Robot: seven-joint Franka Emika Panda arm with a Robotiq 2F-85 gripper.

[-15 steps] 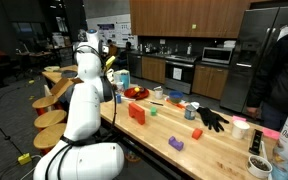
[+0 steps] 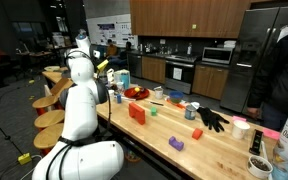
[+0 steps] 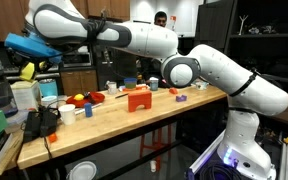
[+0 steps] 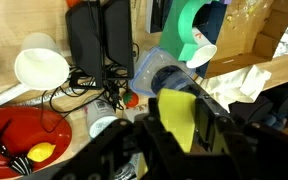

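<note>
A yellow-orange object (image 4: 177, 112) sits between the fingers of my gripper, which is shut on it. In the second exterior view the yellow object (image 3: 27, 71) hangs below the wrist at the far left, above a clear container (image 3: 26, 96). The wrist view looks down past it onto a clear plastic container (image 4: 164, 76), partly covered by the gripper and the object. In the first exterior view the yellow object (image 2: 102, 65) is small, at the end of the raised arm.
Around the clear container are black boxes with cables (image 4: 85, 40), a green object (image 4: 181, 28) and a white cup (image 4: 41, 68). A red bowl (image 4: 29, 140) holds a yellow fruit. Bare wood shows at the table's middle (image 3: 124, 121).
The arm's upper links have shifted slightly leftward in the first exterior view. The yellow object stays at the arm's end; the table items look unmoved.
</note>
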